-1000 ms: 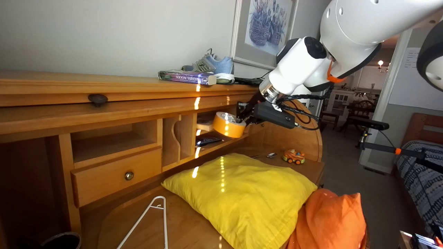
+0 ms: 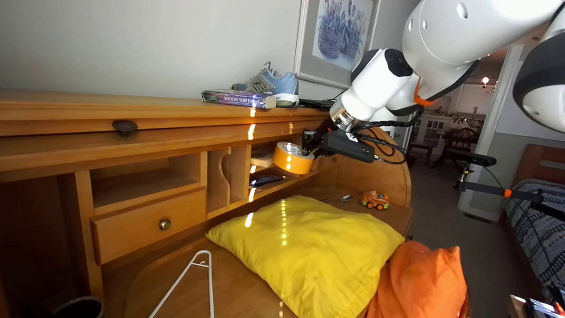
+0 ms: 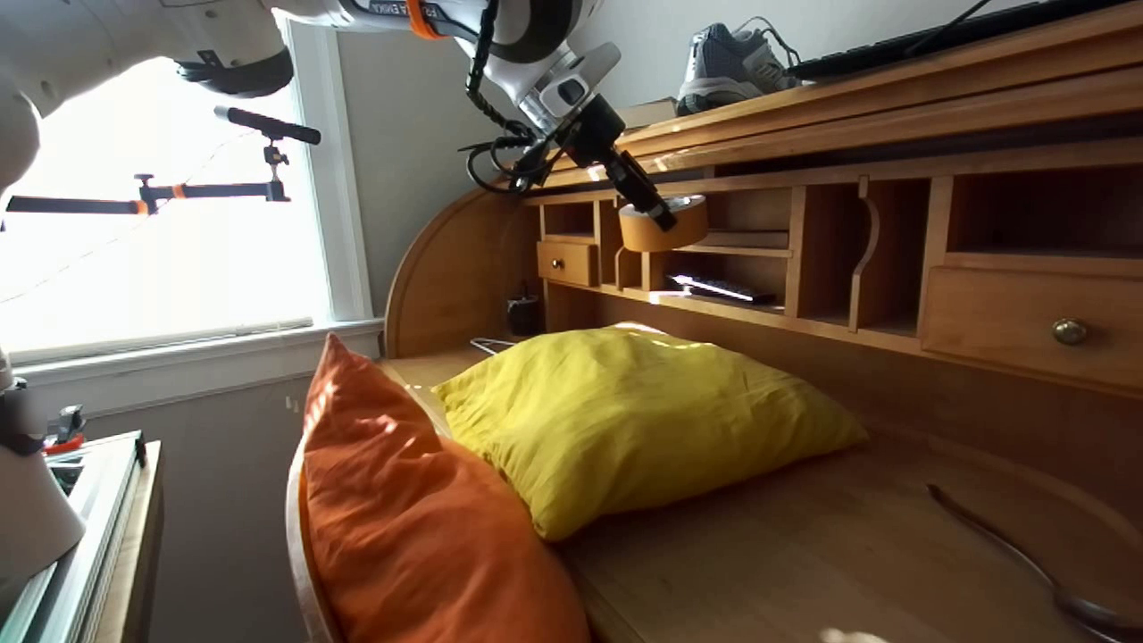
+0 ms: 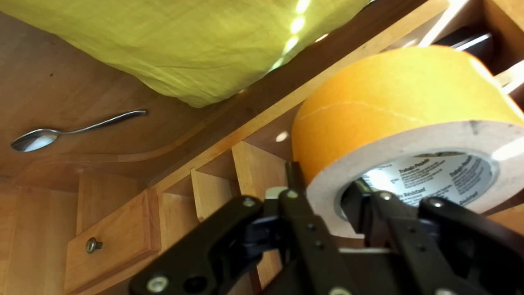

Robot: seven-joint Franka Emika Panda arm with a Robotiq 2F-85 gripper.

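Observation:
A roll of orange-yellow tape [image 4: 393, 105] is held in the air in front of the desk's cubbyholes. My gripper is shut on its wall, one finger [image 4: 361, 201] inside the core and the other outside. In exterior view 1 the tape roll [image 2: 292, 158] hangs tilted at the tip of the gripper [image 2: 308, 145], above the yellow pillow [image 2: 312, 238] and apart from it. From the other side, in exterior view 2, the tape [image 3: 670, 227] shows in front of the middle cubbies, partly behind the gripper's fingers [image 3: 651, 204].
An orange pillow [image 2: 423, 281] lies beside the yellow one. On the desktop are a spoon [image 4: 41, 139], a white hanger [image 2: 209, 281] and a toy car [image 2: 374, 199]. A book [image 2: 238, 98] and shoe [image 2: 280, 87] rest on top. One dark device [image 3: 720, 288] occupies a cubby.
The arm has shifted very slightly, its upper links a little to the left in exterior view 1. The tape stays in the gripper, a touch higher and farther right.

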